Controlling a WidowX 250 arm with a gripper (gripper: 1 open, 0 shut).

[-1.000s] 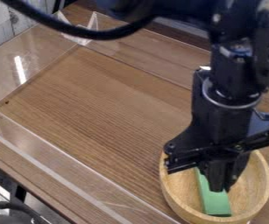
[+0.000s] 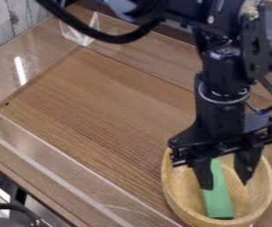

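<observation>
A tan round bowl sits at the lower right with a green rectangular object lying inside it. The black gripper hangs over the bowl, its two fingers pointing down either side of the green object's upper end. The fingers are apart, and the upper part of the green object is partly hidden by them. Whether they touch it cannot be told.
The wooden surface to the left is clear, bordered by transparent walls. Black cables arch across the top and at the lower left.
The gripper has shifted slightly up and right, and its fingers appear further apart, showing more of the space between them. The bowl and green object look unmoved.
</observation>
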